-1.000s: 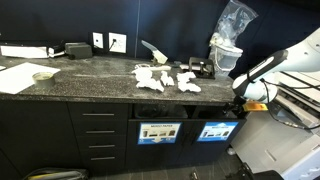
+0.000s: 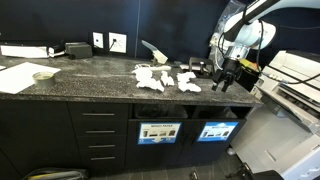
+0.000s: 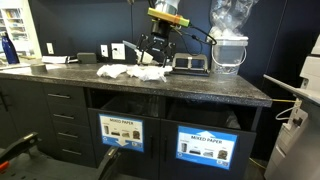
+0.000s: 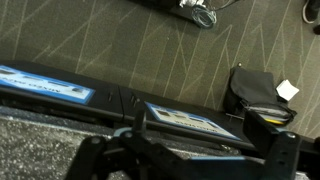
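Note:
Several crumpled white papers (image 2: 150, 78) lie loose on the dark speckled counter, and another cluster (image 2: 187, 82) sits just to their right. In exterior view 2 the white papers (image 3: 149, 73) rest near the counter's front part. My gripper (image 2: 226, 81) is above the counter's right end, to the right of the papers. Its fingers stand open, with nothing seen between them. The wrist view looks down past the counter's front edge to the carpet, with the dark fingers (image 4: 138, 124) spread apart and no paper in sight.
Below the counter are two open bins with blue-and-white mixed paper labels (image 2: 160, 132) (image 3: 205, 146). At the back stand a hole punch (image 3: 191, 63) and a bag-lined white bucket (image 3: 229, 52). A roll of tape sits at the left. A black bag (image 4: 255, 92) lies on the floor.
The arm has risen from low beside the counter's right end and swung left, bringing the gripper above the countertop. The white papers have not moved.

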